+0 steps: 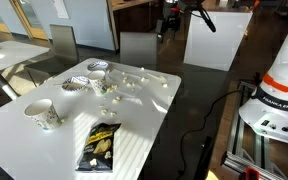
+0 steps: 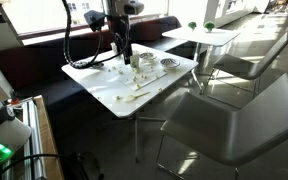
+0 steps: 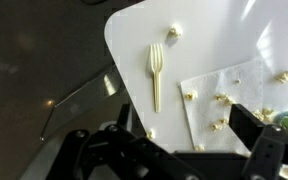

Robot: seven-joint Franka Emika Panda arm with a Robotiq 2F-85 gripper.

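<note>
My gripper is open above the table, with nothing between its fingers. In the wrist view a pale fork [image 3: 156, 72] lies near the table's edge, beyond the fingers. Beside it is a white napkin [image 3: 216, 88] with popcorn pieces [image 3: 224, 99] on and around it. Exterior view 1 has the gripper [image 1: 166, 35] high at the far end of the table, clear of the objects. A black chip bag [image 1: 99, 148] lies at the near end, and one patterned cup [image 1: 44, 114] stands to its left. Another cup [image 1: 98, 82] stands farther back.
Patterned bowls [image 1: 74, 84] sit near the farther cup. Scattered popcorn covers the middle of the white table [image 1: 24, 150]. Chairs [image 2: 229, 125] stand around it, and a loose black cable [image 1: 199, 128] hangs near the robot base [image 1: 274, 105].
</note>
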